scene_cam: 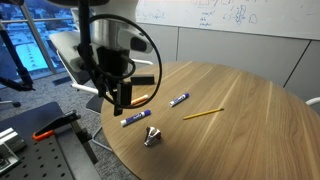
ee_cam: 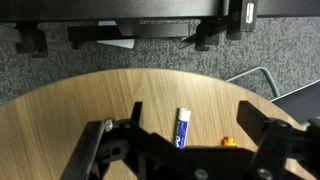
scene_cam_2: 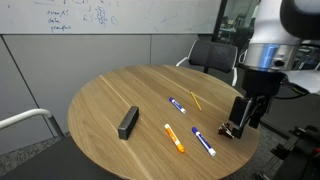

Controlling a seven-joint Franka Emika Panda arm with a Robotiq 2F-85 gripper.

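My gripper is open above the near part of the table, nothing between its fingers. A blue marker [ee_cam: 182,127] shows in the gap between the fingers in the wrist view, below them. An orange marker [ee_cam: 229,142] is beside the right finger, partly covered. In exterior view 1 the blue marker [scene_cam: 135,118] lies just past the lower finger, and a small red-brown and silver staple remover [scene_cam: 152,136] rests nearer the front edge. A second blue marker [scene_cam: 179,100] and a yellow pencil [scene_cam: 203,114] lie further right.
A black block [scene_cam_2: 129,122] stands apart on the round wooden table [scene_cam_2: 110,95]. The table's right side in exterior view 1 is clear. Chairs stand around it, one a dark chair [scene_cam_2: 215,55] at the back.
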